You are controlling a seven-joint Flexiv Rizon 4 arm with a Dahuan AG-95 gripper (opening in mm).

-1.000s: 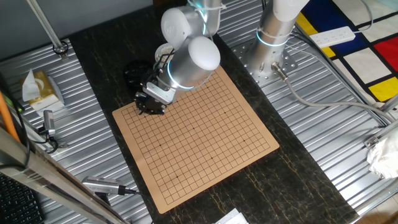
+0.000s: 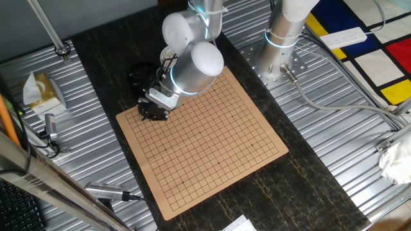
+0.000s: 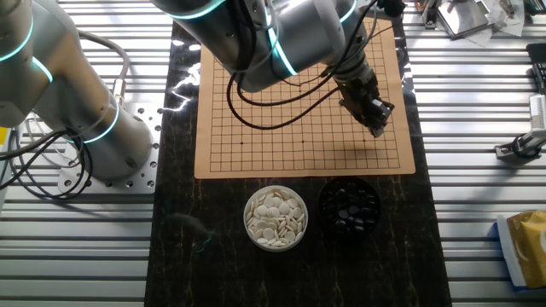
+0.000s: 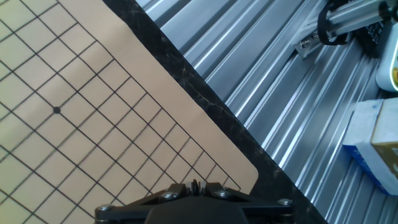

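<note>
A tan board with a black grid (image 2: 205,144) lies flat on the dark tabletop, no stones visible on its uncovered part. Over the corner of the board nearest the bowls is my gripper (image 2: 153,114); exterior view 2 has the gripper (image 3: 379,119) above the grid too. At the bottom of the wrist view the dark gripper looks shut, its fingertips close together near the board's corner. Whether something thin sits between them does not show. Beside the board stand a white bowl of white stones (image 3: 275,218) and a black bowl of black stones (image 3: 349,212).
A tissue box (image 2: 45,96) and a small metal-bodied device (image 2: 106,190) are on the ribbed metal surface past the table's edge. White paper (image 2: 240,224) lies at the near edge. My arm's base (image 2: 277,61) stands on the opposite side. Bare dark tabletop surrounds the board.
My arm and gripper have shifted slightly left and downward in exterior view 1, staying over the same corner of the board. Board and bowls have not visibly moved.
</note>
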